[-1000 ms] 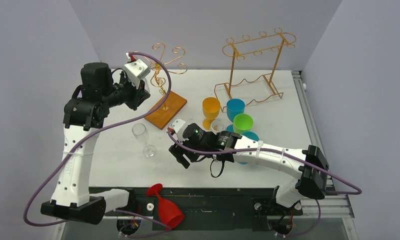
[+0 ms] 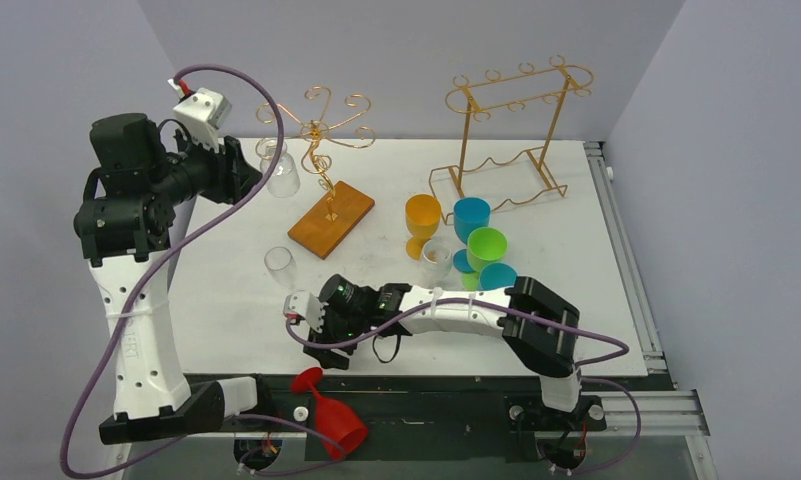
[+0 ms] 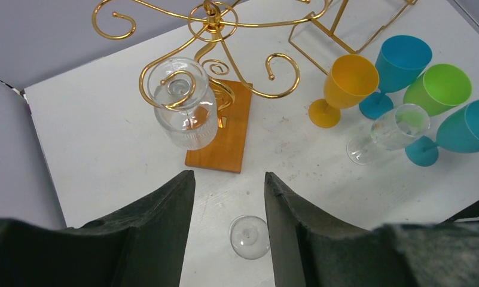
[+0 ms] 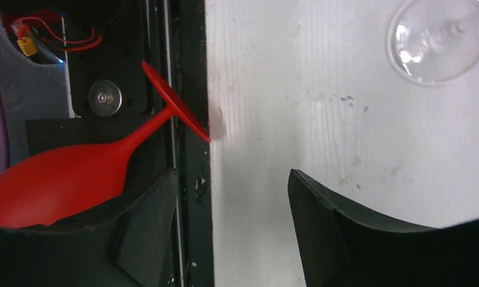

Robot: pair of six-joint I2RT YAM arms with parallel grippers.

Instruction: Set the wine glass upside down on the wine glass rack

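Observation:
The red wine glass (image 2: pixel 338 422) lies tipped over off the table's front edge, its foot against the edge and its bowl on the black gear below. My right gripper stands open above that edge, nothing between its fingers; the red glass (image 4: pixel 75 173) is to its left in the right wrist view. At the upper left, my left gripper is open and empty, to the left of the gold spiral rack (image 3: pixel 222 24). One clear glass (image 3: pixel 186 107) hangs upside down on a hook of this rack. A second gold rack (image 2: pixel 516 100) at the back right hangs empty.
A clear glass (image 2: pixel 280 264) stands alone at the table's left. Orange (image 2: pixel 422 215), blue (image 2: pixel 471 217) and green (image 2: pixel 486 246) goblets, another blue one and a clear glass cluster right of centre. The front strip of the table (image 2: pixel 456 355) is bare.
My right gripper has moved left and toward the front edge, closer to the red glass, which stays put. The left arm has moved to the left.

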